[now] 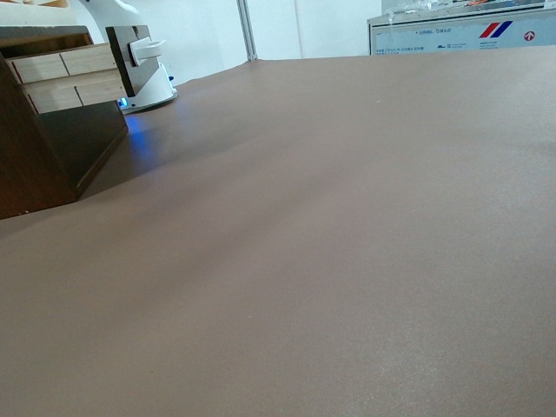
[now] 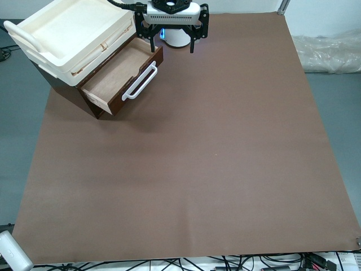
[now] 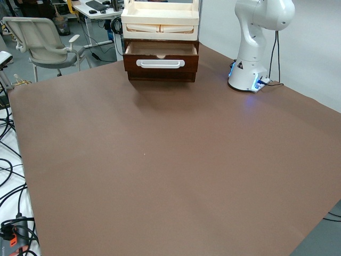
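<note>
In the left view my gripper [image 2: 172, 40] hangs above the back of the table, just right of a dark wooden cabinet, its two black fingers spread apart with nothing seen between them. The cabinet's drawer [image 2: 115, 76] is pulled out and empty, with a white handle [image 2: 140, 81] on its front. A white plastic tray [image 2: 73, 28] sits on top of the cabinet. The right view shows the drawer front [image 3: 161, 63] and the robot's white base [image 3: 246, 74]; the gripper is out of that frame.
The brown tabletop [image 2: 197, 169] is clear. Cables [image 2: 242, 262] run along the near edge outside it, and a white wall stands behind the robot base.
</note>
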